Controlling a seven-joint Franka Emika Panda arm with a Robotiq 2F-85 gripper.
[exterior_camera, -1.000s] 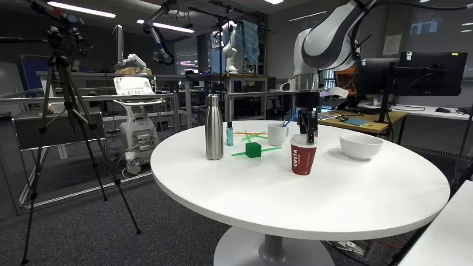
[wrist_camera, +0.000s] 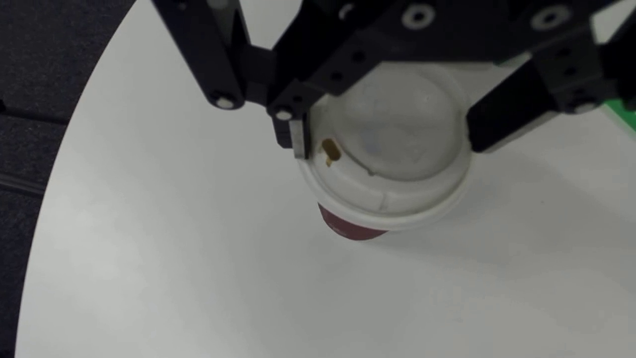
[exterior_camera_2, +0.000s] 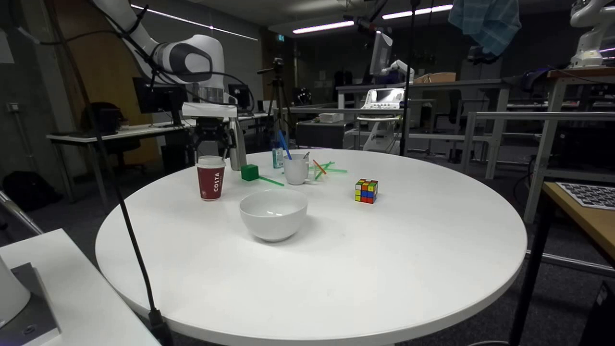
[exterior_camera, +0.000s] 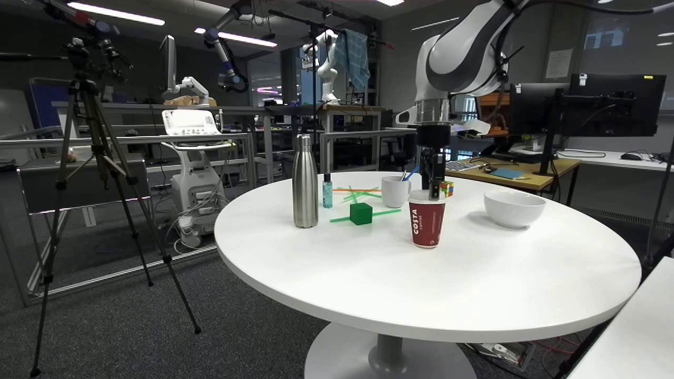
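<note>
A red Costa paper cup (exterior_camera: 426, 222) with a white lid (wrist_camera: 387, 197) stands upright on the white round table (exterior_camera: 354, 278). Directly above it is my gripper (exterior_camera: 434, 192), pointing down, its tips near lid height in exterior view 1. From the wrist, my gripper is spread open, with one finger (wrist_camera: 299, 138) by the lid's left edge and the other (wrist_camera: 498, 122) by its right edge. Whether either finger touches the lid is unclear. Exterior view 2 shows the cup (exterior_camera_2: 211, 179) below the dark gripper (exterior_camera_2: 210, 144).
A white bowl (exterior_camera_2: 274, 213) stands near the cup. Around lie a green cube (exterior_camera: 360, 213), a steel bottle (exterior_camera: 305, 183), a small teal bottle (exterior_camera: 327, 191), a white mug (exterior_camera: 395, 191), coloured sticks and a Rubik's cube (exterior_camera_2: 366, 191). The near table area is clear.
My gripper has risen and shifted slightly left in exterior view 1. The cup has also moved a little left and stands upright.
</note>
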